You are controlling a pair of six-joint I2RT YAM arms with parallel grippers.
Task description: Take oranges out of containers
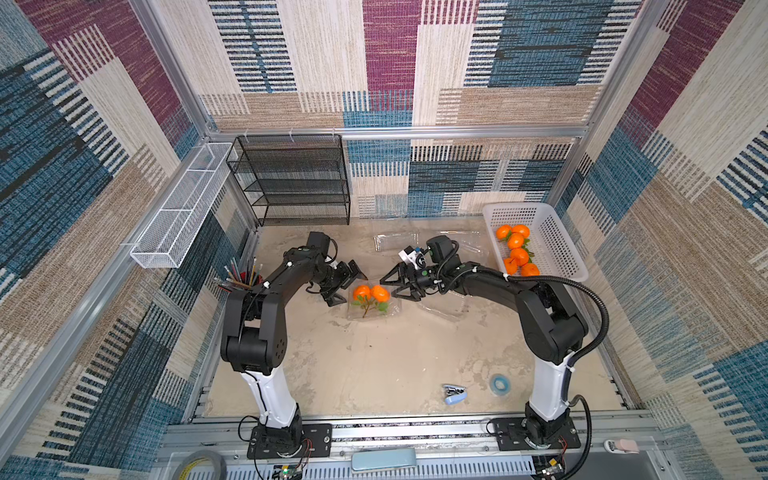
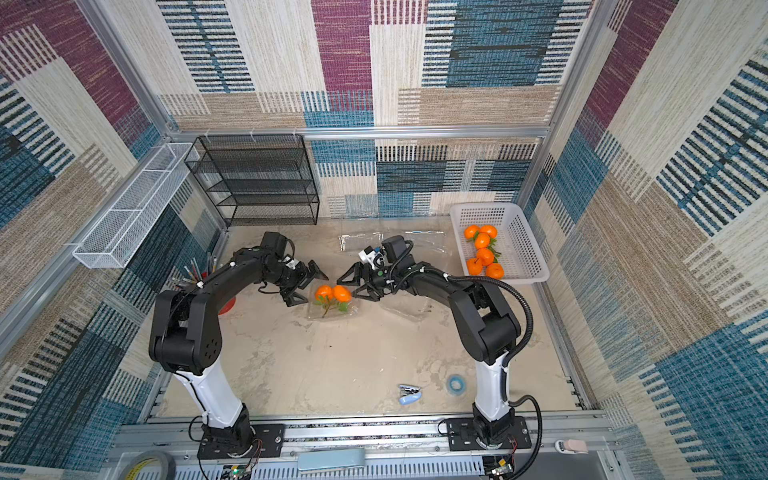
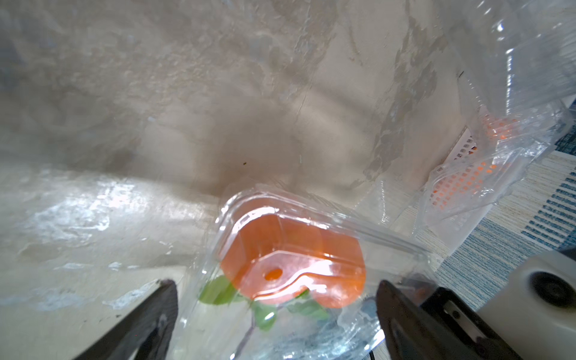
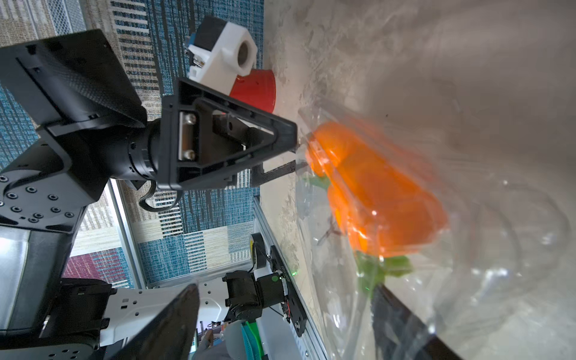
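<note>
A clear plastic container (image 3: 384,252) holding two oranges (image 1: 370,293) with green leaves sits mid-table between my grippers. My left gripper (image 1: 346,286) stands open at its left side; in the left wrist view its blurred fingertips flank the container. My right gripper (image 1: 393,284) is at the right side, its fingers apart, one seen in the right wrist view over the clear plastic. The container's edge is between them. A white perforated basket (image 1: 558,248) at the back right holds several oranges with leaves.
Empty clear containers (image 1: 440,308) lie behind and right of centre. A black wire rack (image 1: 288,176) stands at the back, a red pen cup (image 4: 252,90) at the left. A stapler (image 1: 454,393) and a blue tape roll (image 1: 499,384) lie front right; the front middle is clear.
</note>
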